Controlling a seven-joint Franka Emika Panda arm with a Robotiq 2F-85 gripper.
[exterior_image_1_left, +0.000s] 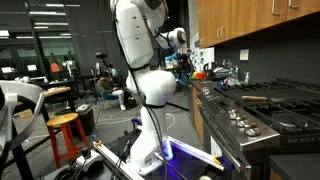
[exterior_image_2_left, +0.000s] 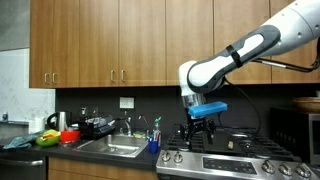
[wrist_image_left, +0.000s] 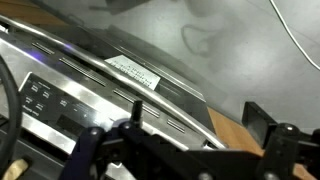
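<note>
My gripper (exterior_image_1_left: 184, 66) hangs at the end of the raised arm in exterior view 1, beyond the stove and near the counter's edge. In exterior view 2 the gripper (exterior_image_2_left: 202, 128) is in front of the stove, pointing down. Its two dark fingers (wrist_image_left: 131, 124) stand wide apart in the wrist view, open, with nothing between them. Below them are the steel oven front (wrist_image_left: 70, 112), with its dark control panel, and grey floor (wrist_image_left: 235, 60).
The cooktop (exterior_image_1_left: 262, 108) and its knobs line the right side. A sink (exterior_image_2_left: 115, 146), a red bowl (exterior_image_2_left: 69, 136) and a blue cup of brushes are on the counter. Wooden cabinets (exterior_image_2_left: 140, 50) hang above. An orange stool (exterior_image_1_left: 64, 122) stands on the floor.
</note>
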